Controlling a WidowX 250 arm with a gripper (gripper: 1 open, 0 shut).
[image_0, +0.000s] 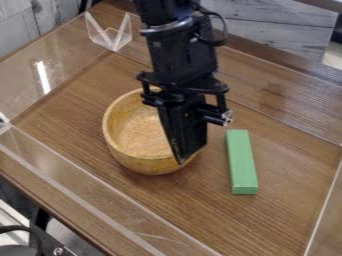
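Note:
The black robot arm reaches down from the top, its gripper low over the right half of a yellow bowl, fingertips pointing down and shut. Nothing shows between them. The arm hides part of the bowl. A green rectangular block lies on the wooden table right of the bowl and gripper.
The wooden table has free room in front and at the left. A clear plastic piece is at the back left. A pale board runs along the back. A black cable is at the lower left.

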